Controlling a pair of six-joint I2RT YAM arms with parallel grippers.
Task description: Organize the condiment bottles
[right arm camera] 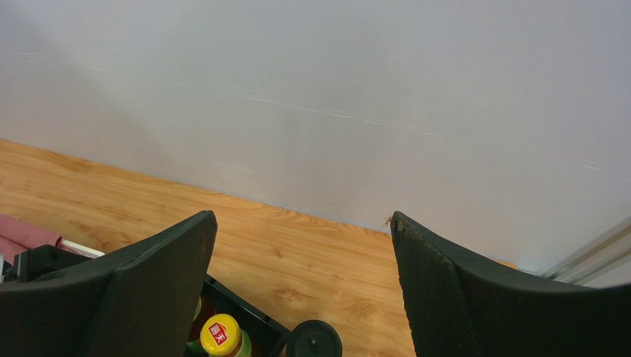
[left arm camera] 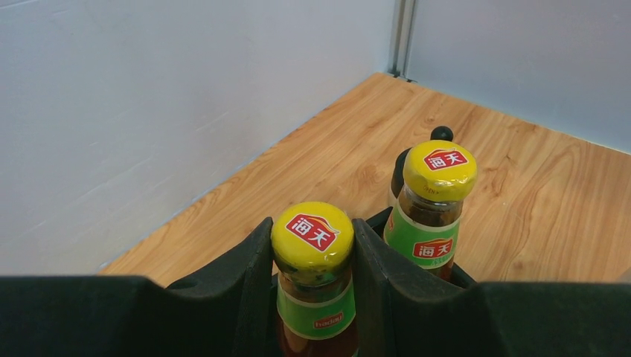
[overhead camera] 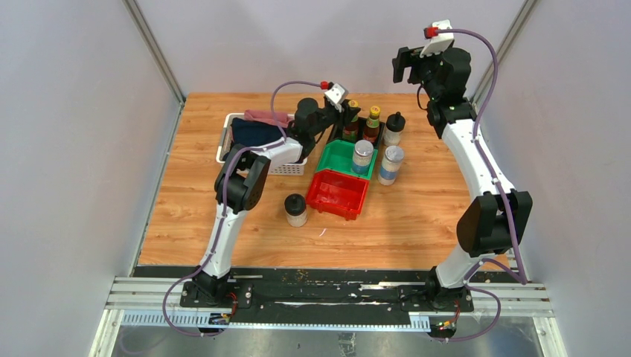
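Observation:
In the left wrist view, my left gripper is shut on the neck of a yellow-capped sauce bottle [left arm camera: 316, 316]. This bottle stands upright at the left of the black box [overhead camera: 381, 132], partly hidden by the gripper in the top view. Beside it in the same box is a second yellow-capped bottle [overhead camera: 371, 126]. A silver-lidded jar [overhead camera: 362, 156] stands in the green box [overhead camera: 336, 158]. Outside the boxes, on the right, are a black-topped jar [overhead camera: 394, 131] and another silver-lidded jar [overhead camera: 391, 165]. High at the back right, my right gripper [overhead camera: 403, 65] hangs open and empty.
An empty red box [overhead camera: 338, 195] adjoins the green one at the front. Left of it stands another black-topped jar [overhead camera: 295, 211]. A white basket [overhead camera: 289, 169] with cloths sits under the left arm. Bare table lies at the right and front.

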